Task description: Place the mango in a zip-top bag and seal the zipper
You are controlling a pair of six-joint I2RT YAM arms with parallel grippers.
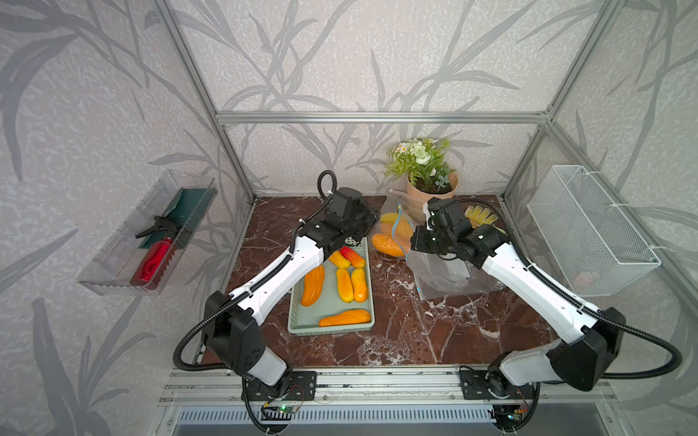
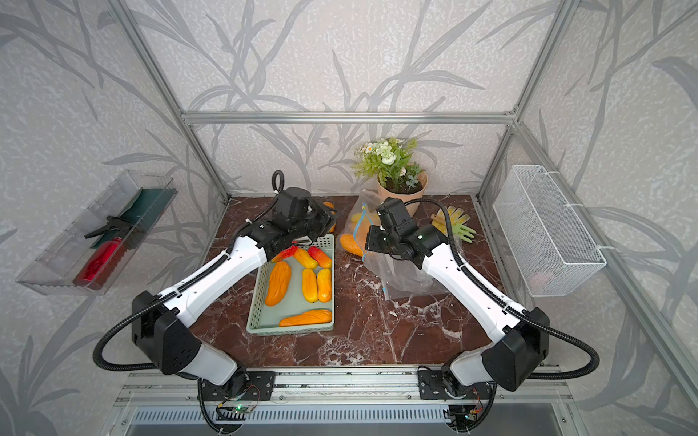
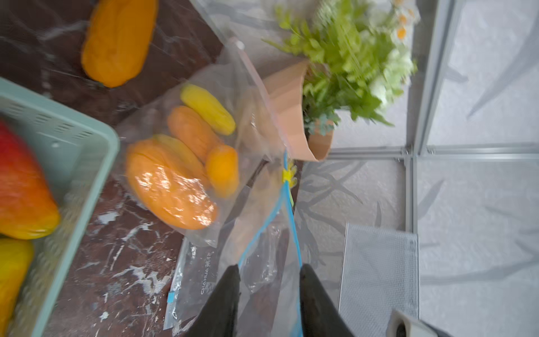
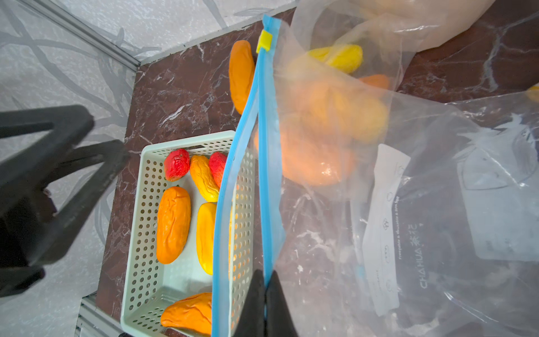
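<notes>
An orange mango (image 3: 120, 42) lies on the dark table behind the tray; the top right view shows part of that mango (image 2: 329, 207) beside the left arm. My left gripper is part open with nothing between its fingers, toward the bag's mouth. My right gripper is shut on the blue zipper edge of the clear zip top bag (image 4: 359, 224). Several orange and yellow mangoes (image 3: 168, 185) are inside the bag. The zipper's yellow slider (image 4: 264, 41) sits at the far end, and the two blue strips stand apart below it.
A pale green tray (image 1: 294, 319) with several mangoes stands at left of centre. A potted plant (image 1: 429, 170) is close behind the bag, with yellow-green gloves (image 2: 456, 221) to the right. Bare table lies in front of the bag.
</notes>
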